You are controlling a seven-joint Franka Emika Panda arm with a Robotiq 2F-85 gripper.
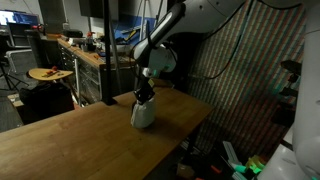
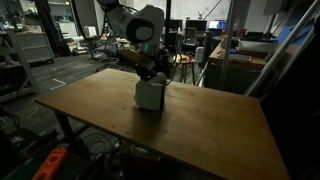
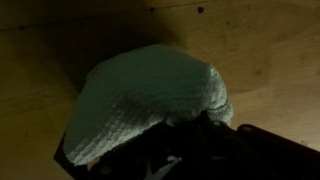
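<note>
A pale, textured cloth (image 1: 143,114) stands up from the wooden table near its right end in exterior view 1. My gripper (image 1: 144,97) is at its top, pointing down. In exterior view 2 the cloth (image 2: 149,95) shows a broad pale face, with a dark edge along its right side. In the wrist view the cloth (image 3: 140,92) spreads from the lower left toward the dark fingers (image 3: 205,128), where it bunches up. The fingers are shut on the cloth there. A dark edge shows beneath its lower left corner; what it belongs to is hidden.
Around the cloth the wooden table (image 1: 70,145) is bare, with wide free room to the left in exterior view 1. A dark post (image 1: 106,60) rises behind the table. Chairs and benches stand farther back.
</note>
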